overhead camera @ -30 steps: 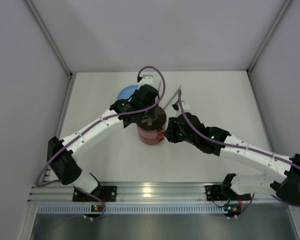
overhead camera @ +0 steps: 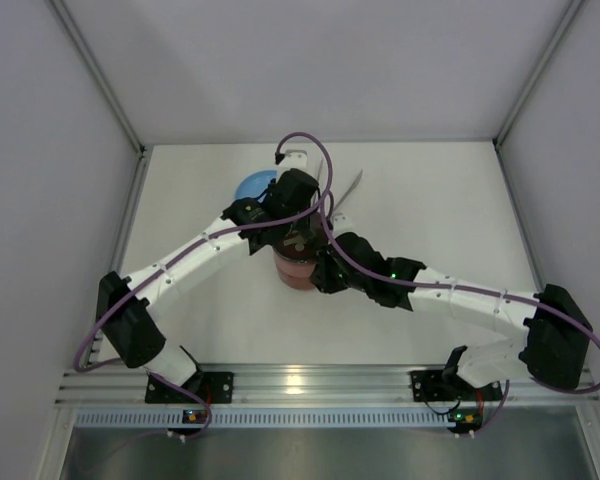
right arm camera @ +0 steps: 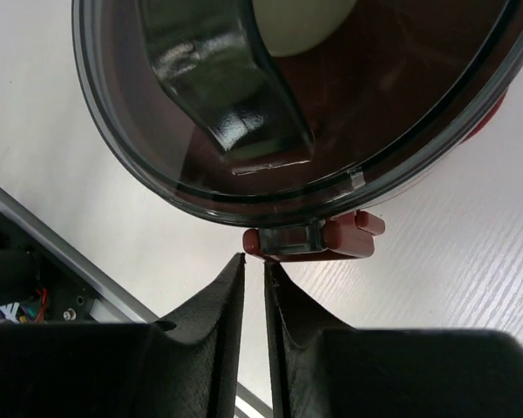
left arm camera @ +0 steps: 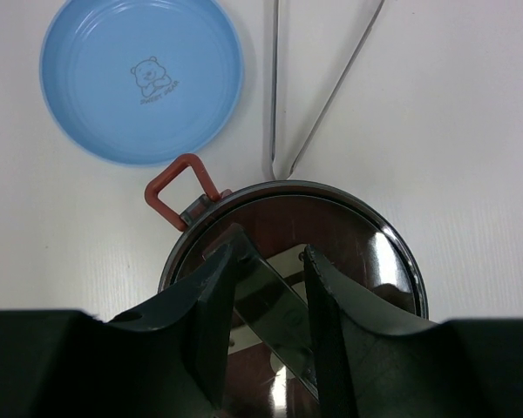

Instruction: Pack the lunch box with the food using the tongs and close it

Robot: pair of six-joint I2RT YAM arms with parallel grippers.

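The pink lunch box (overhead camera: pixel 295 272) stands near the middle of the table, its dark see-through lid (left arm camera: pixel 366 252) on top. A raised dark grip (right arm camera: pixel 231 100) crosses the lid. My left gripper is over the lid with its fingers apart, one on each side of that grip. At the box's near right side, my right gripper has its fingers close together at the red-brown side handle (right arm camera: pixel 349 239), shut on its end. A second side handle (left arm camera: pixel 173 178) sticks out on the far side, towards the plate.
A blue plate (left arm camera: pixel 139 83) with a bear print lies behind the box to the left. V-shaped metal tongs (left arm camera: pixel 275 96) lie just behind the box. Both arms crowd the space over the box; the table's right side is clear.
My right gripper has moved left, up to the box's side handle, and its arm followed. The left arm and the box look unmoved.
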